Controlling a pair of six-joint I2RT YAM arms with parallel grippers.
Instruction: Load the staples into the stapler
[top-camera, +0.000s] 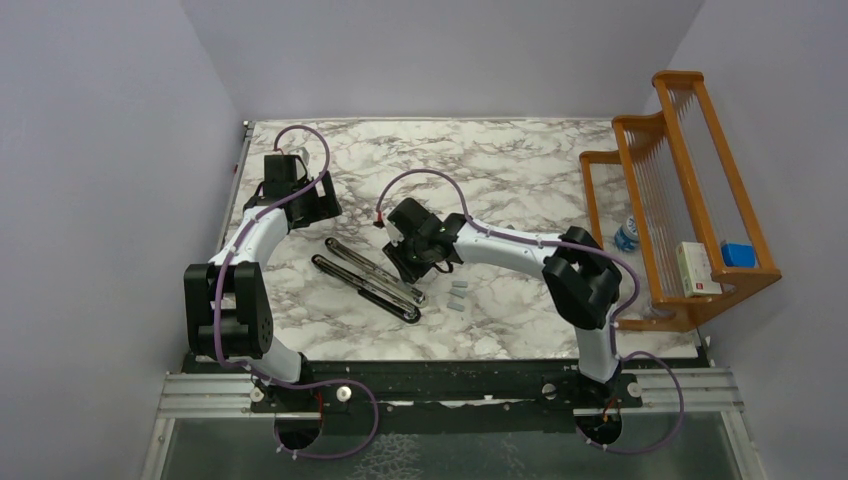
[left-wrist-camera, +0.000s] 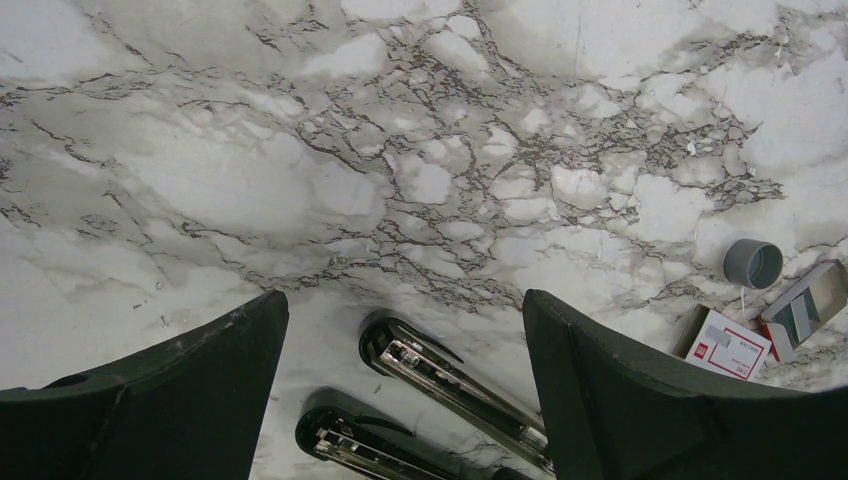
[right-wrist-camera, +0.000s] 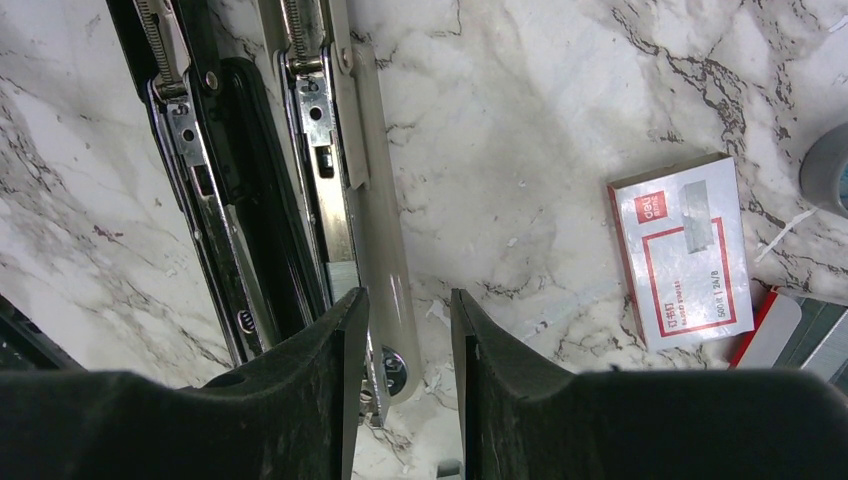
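Two opened-out staplers lie side by side: a black one (right-wrist-camera: 270, 200) and a grey one (right-wrist-camera: 385, 240). A short pale strip, apparently staples (right-wrist-camera: 343, 278), sits in the grey stapler's metal channel. My right gripper is partly open over that stapler's front end, its left fingertip close beside the strip; nothing shows gripped between the fingers. Several loose grey staple strips (top-camera: 457, 293) lie on the table to its right in the top view. My left gripper is open and empty, above bare marble beyond the staplers' far ends.
A white-and-red staple box (right-wrist-camera: 690, 255), a grey cylinder (left-wrist-camera: 752, 264) and an opened small box (left-wrist-camera: 808, 305) stand close together, hidden by the right arm in the top view. The wooden rack (top-camera: 640, 200) occupies the right side. The far part of the marble table is clear.
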